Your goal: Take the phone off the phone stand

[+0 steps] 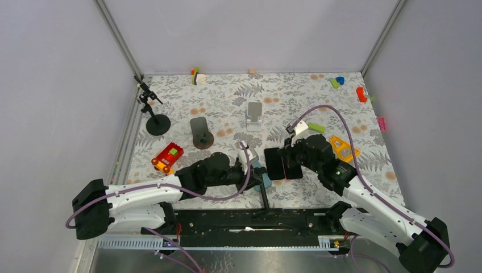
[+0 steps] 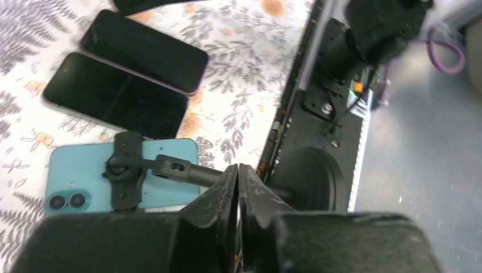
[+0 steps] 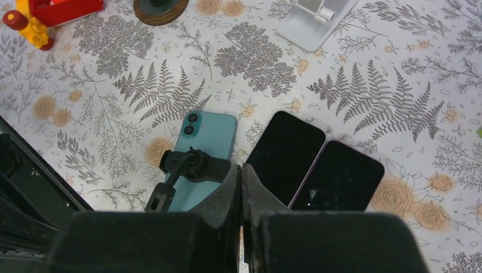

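A teal phone (image 2: 165, 190) lies flat with its camera side up, seen in both wrist views. The black phone stand lies tipped over, its clamp (image 2: 126, 170) across the phone's back and its round base (image 2: 310, 179) at the table's front edge. Whether the clamp still grips the phone I cannot tell. My left gripper is over the stand's stem, its fingers close together; their exact opening is unclear. Above two black phones (image 3: 287, 151) is my right gripper, shut with nothing between its fingers.
Farther back are a white stand (image 1: 254, 116) and a grey phone holder (image 1: 200, 131). A red toy truck (image 1: 169, 154) is at the left, a yellow toy (image 1: 343, 149) at the right. The back middle of the table is mostly clear.
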